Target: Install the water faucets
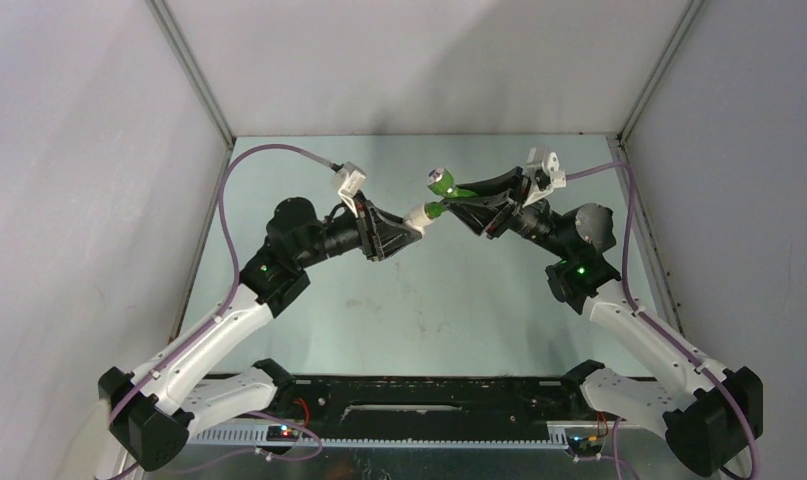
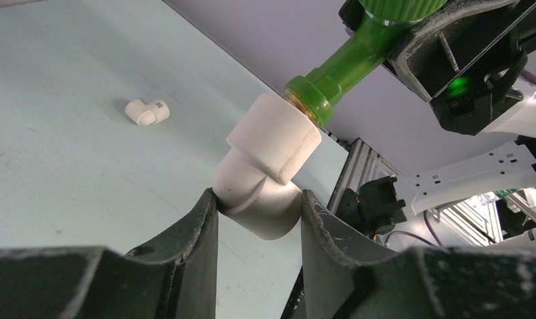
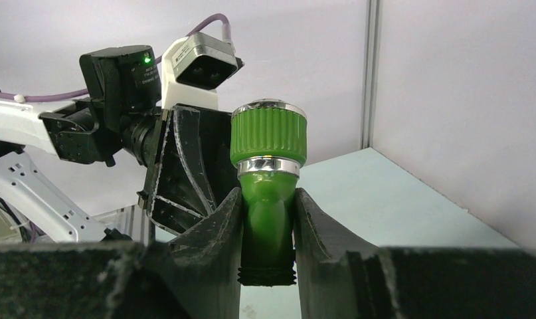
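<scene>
In the left wrist view, a white pipe fitting (image 2: 275, 136) is pinched at its lower end by my left gripper, its wide mouth facing up and right. The green faucet (image 2: 348, 63) slants down to that mouth, with a sliver of brass showing at the joint; how deep the end sits inside is hidden. My right gripper is shut on the faucet's green body (image 3: 269, 212), below its ribbed cap (image 3: 268, 133). From above, the pipe (image 1: 416, 217) and faucet (image 1: 442, 182) meet between the two arms, over the table.
A second white fitting (image 2: 145, 111) lies loose on the pale table (image 2: 66, 179). The table's front half (image 1: 409, 320) is clear. Walls enclose the back and sides, and the grippers are very close together.
</scene>
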